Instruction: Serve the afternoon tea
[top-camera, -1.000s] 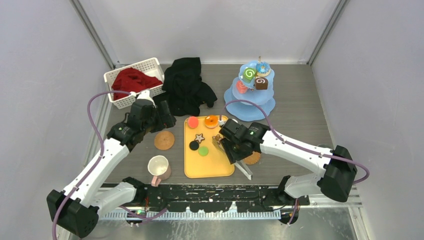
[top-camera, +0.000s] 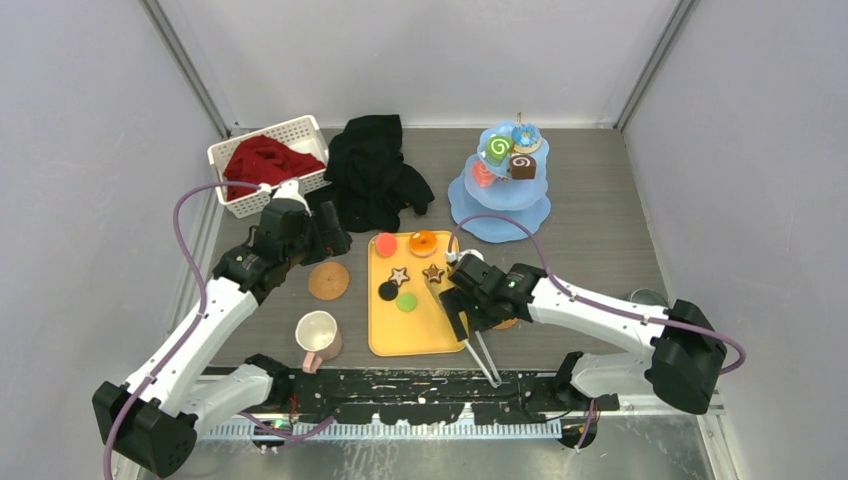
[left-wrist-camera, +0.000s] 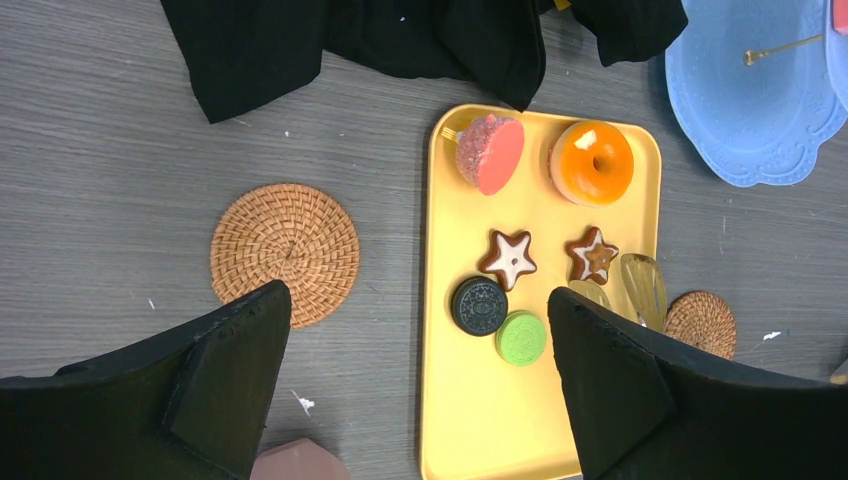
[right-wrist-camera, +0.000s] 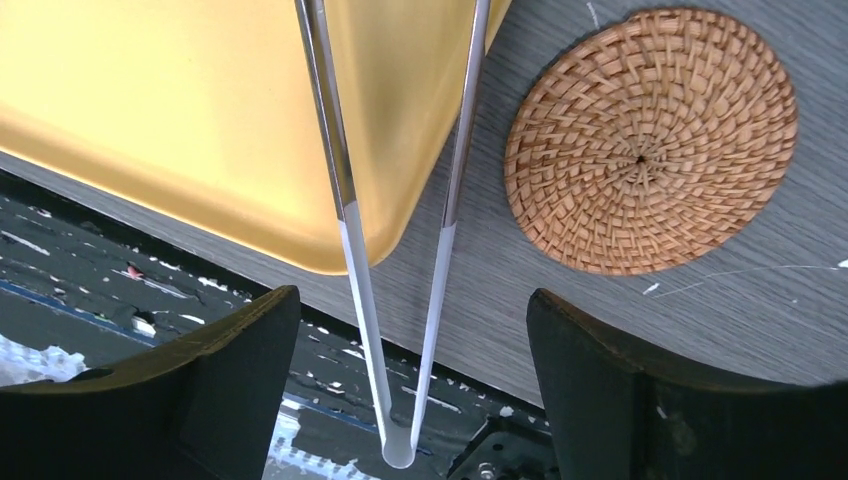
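A pair of metal tongs lies spread across the right front corner of the yellow tray, its bend hanging toward the front edge. Above it my right gripper stands open, with both tong legs visible between and beyond its fingers, none gripped. My left gripper hovers open and empty, left of the tray. On the tray lie an orange donut, a pink cupcake, two star cookies, a black cookie and a green macaron. The blue tiered stand bears several cakes.
A pink mug stands left of the tray. Woven coasters flank it. Behind are a white basket with red cloth and a black cloth. Right of the stand the table is bare.
The tongs have sprung from nearly closed to spread. My right gripper has opened and shifted slightly toward the front, covering more of the right coaster. The left arm keeps its place.
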